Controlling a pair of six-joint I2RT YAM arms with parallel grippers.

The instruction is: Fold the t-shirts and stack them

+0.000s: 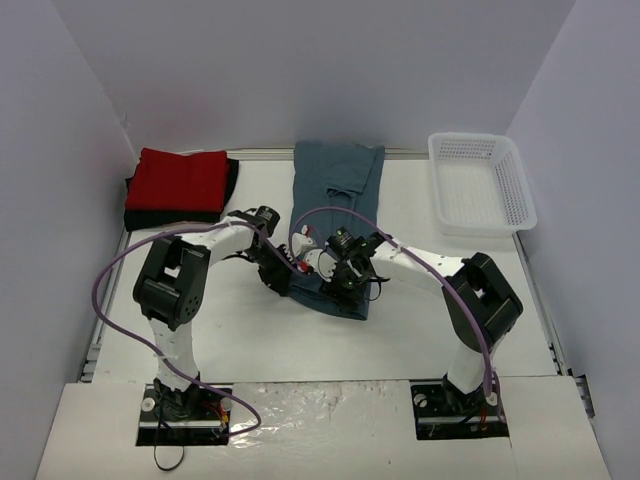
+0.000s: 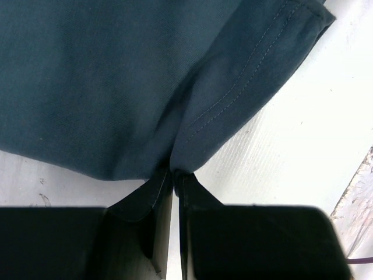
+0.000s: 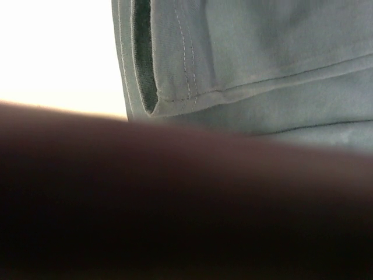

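Note:
A dark teal t-shirt lies lengthwise down the middle of the table, one end near the back wall. Its near end is bunched and slanted between my two grippers. In the left wrist view, my left gripper is shut on the near edge of the teal cloth, beside a stitched hem. From above, my right gripper is over the right side of that near end. A dark blur fills the lower half of the right wrist view and hides its fingers; folded layers and a stitched hem show above it.
A folded red t-shirt rests on a black one at the back left. An empty white basket stands at the back right. The table's front strip is bare.

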